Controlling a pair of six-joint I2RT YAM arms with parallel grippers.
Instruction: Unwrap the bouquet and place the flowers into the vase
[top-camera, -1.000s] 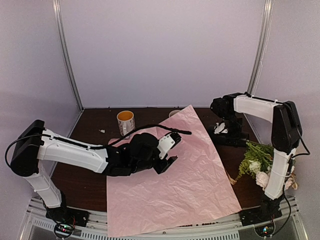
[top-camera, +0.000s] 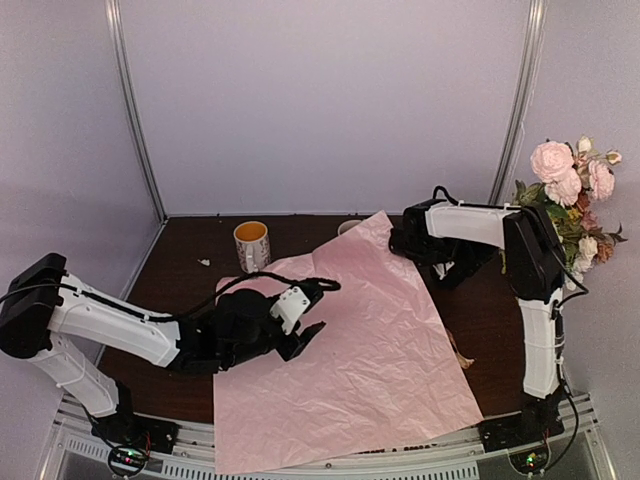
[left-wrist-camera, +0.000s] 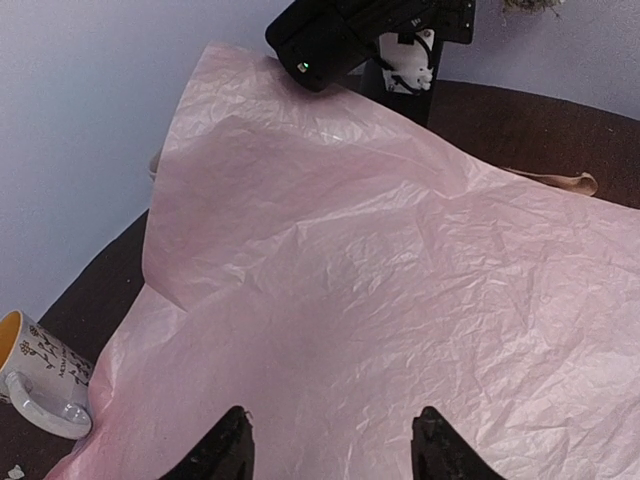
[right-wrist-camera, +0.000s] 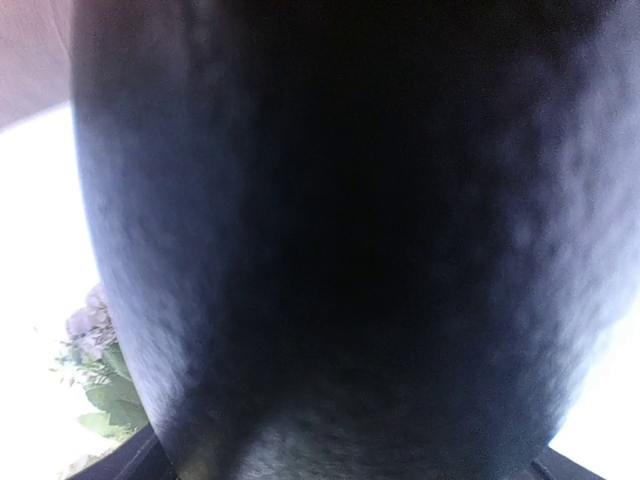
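The pink and white flowers (top-camera: 565, 190) stand up at the right, partly behind the right arm; some purple bloom and leaves (right-wrist-camera: 110, 390) show in the right wrist view. A large dark, blurred object (right-wrist-camera: 340, 220), possibly the vase, fills that view between the fingers. My right gripper (top-camera: 450, 268) is open around it at the back right; whether the pads touch it cannot be seen. How the stems sit is hidden. My left gripper hangs over the pink sheet, its fingers part open with nothing between them.
A pink sheet (top-camera: 350, 370) covers the middle of the table, its far corner raised. A mug (top-camera: 252, 247) with an orange inside stands at the back left. Behind the sheet, another pale rim (top-camera: 349, 226) is mostly hidden. A small white scrap (top-camera: 204, 262) lies left of the mug.
The flowers have risen from lying at the lower right to standing higher, as the right arm shifted left. My left arm has drawn back to the left.
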